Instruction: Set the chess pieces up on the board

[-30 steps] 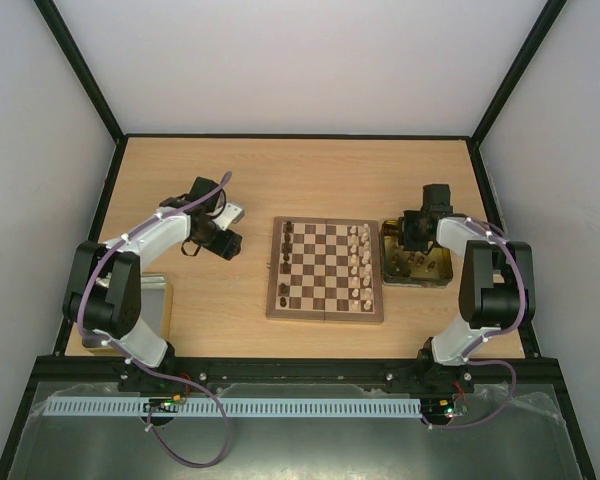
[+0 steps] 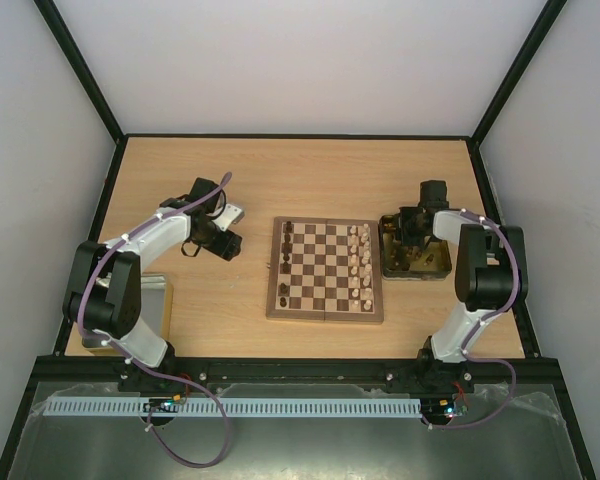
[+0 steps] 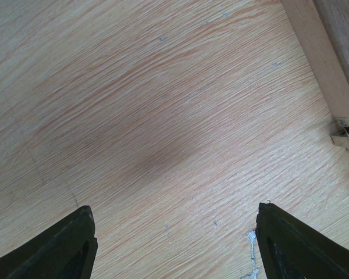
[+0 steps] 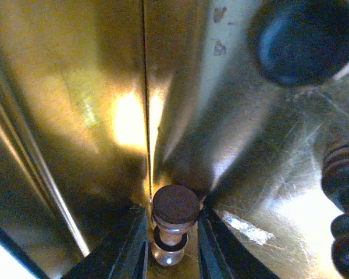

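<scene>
The chessboard (image 2: 318, 266) lies in the middle of the table. Light pieces (image 2: 367, 281) stand along its right side, in two columns, and dark pieces (image 2: 284, 289) along its left. My right gripper is down in the metal tray (image 2: 417, 274) right of the board. Its fingertips flank the wide round end of a dark chess piece (image 4: 175, 204) close by the tray wall; whether both press on it cannot be told. Left of the board, over bare table, my left gripper is open and empty.
Other dark pieces (image 4: 342, 186) lie in the tray close to the right gripper, and its walls rise around it. At the front left stands a box (image 2: 156, 306), partly behind the left arm. The table's back strip (image 2: 310, 175) is free.
The right arm has shifted slightly within the tray, and the tray looks nudged a little toward the back. The left arm and the pieces on the board have stayed put.
</scene>
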